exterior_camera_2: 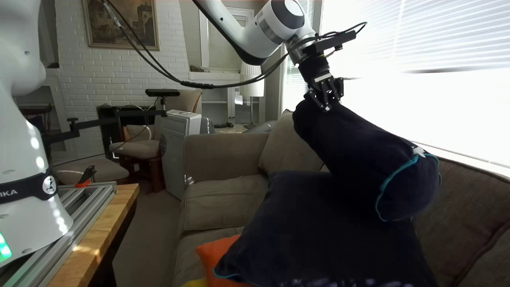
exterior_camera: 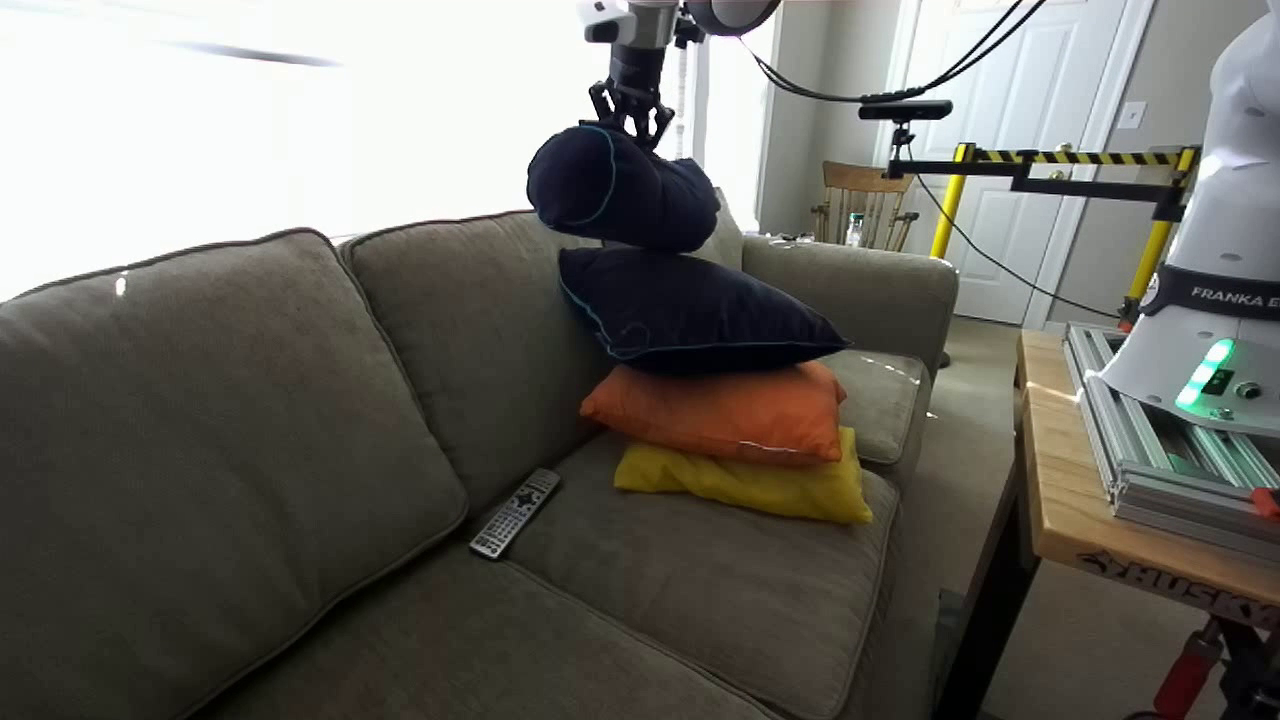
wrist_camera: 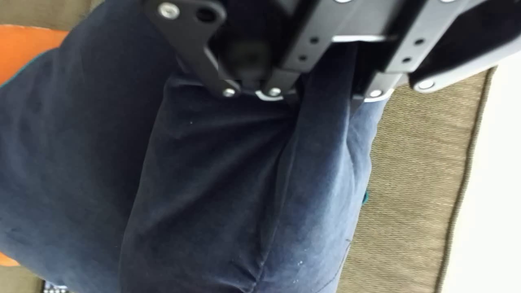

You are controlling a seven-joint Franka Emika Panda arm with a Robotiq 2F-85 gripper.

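My gripper (exterior_camera: 636, 126) is shut on a fold of a dark navy bolster pillow (exterior_camera: 618, 190), high by the sofa back. Teal piping rings the bolster's round end. In the wrist view the cloth of this bolster (wrist_camera: 210, 195) bunches up between the fingers. Beneath it lies a square navy cushion (exterior_camera: 696, 312) with teal edging; whether the two touch is hard to tell. That cushion rests on an orange pillow (exterior_camera: 732, 414), which sits on a yellow pillow (exterior_camera: 768, 480) on the sofa seat.
A grey remote (exterior_camera: 516, 514) lies on the sofa (exterior_camera: 360, 612) left of the stack. The sofa back (exterior_camera: 456, 300) rises behind the pillows, with a bright window beyond. A wooden table (exterior_camera: 1080, 480) carries the arm's base at the right. The left seat is otherwise clear.
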